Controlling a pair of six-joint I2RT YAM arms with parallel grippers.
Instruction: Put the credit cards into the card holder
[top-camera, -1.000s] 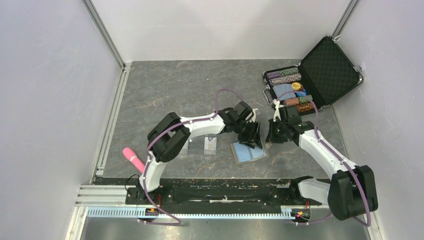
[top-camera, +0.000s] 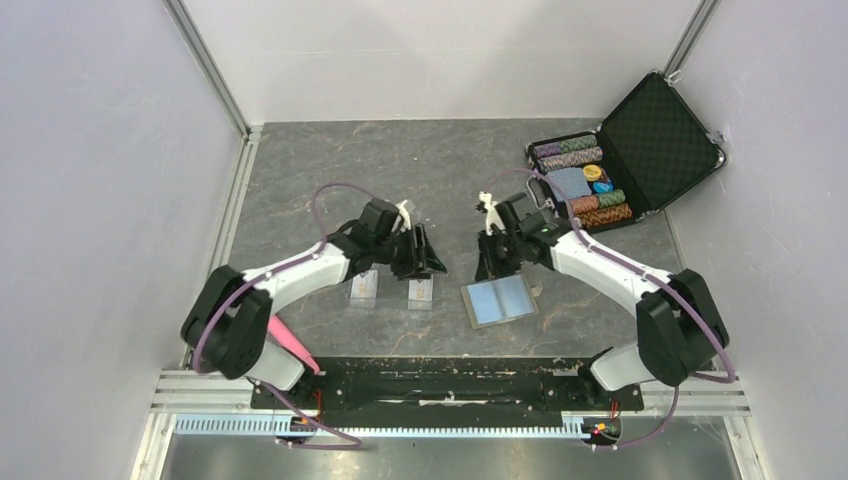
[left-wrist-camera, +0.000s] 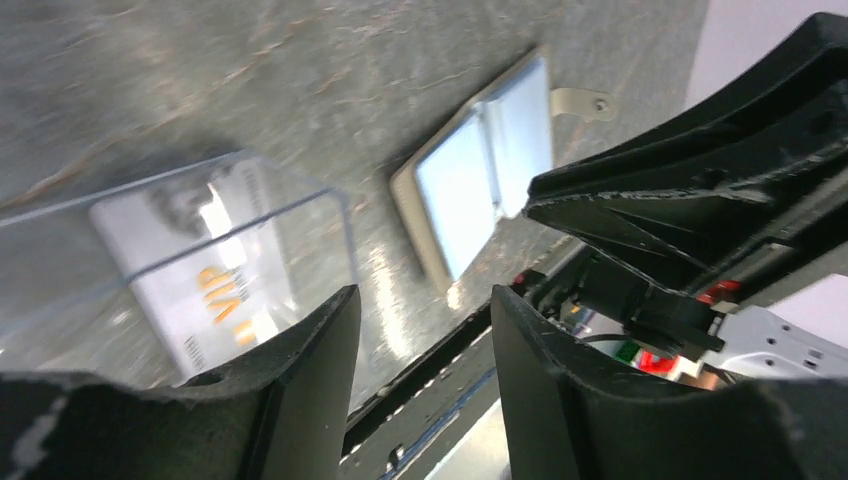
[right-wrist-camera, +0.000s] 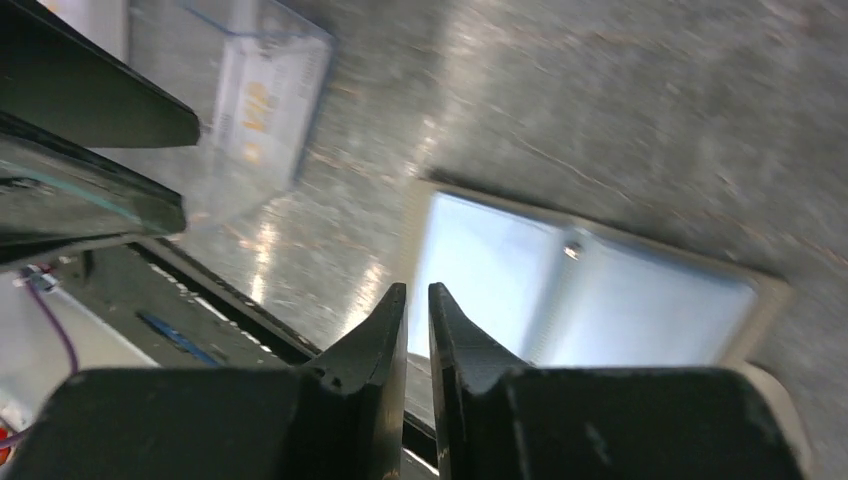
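In the top view, an open card holder, tan-edged with pale blue insides, lies front right of centre. White cards with orange print, one on the left and one on the right, stand in clear trays left of it. My left gripper is open and empty beside the right card, with the holder beyond. Fingers of my right gripper are parted by a narrow gap, nothing visible between them. It hangs over the card holder near its left end, apparently not touching.
At the back right stands an open black case with poker chips. A pink object lies by the left arm's base. The back and left of the table are otherwise clear. Both grippers are close together at the middle.
My left gripper has moved left, from over the card holder to above the right-hand card. My right gripper has come left, from beside the holder to above its left end.
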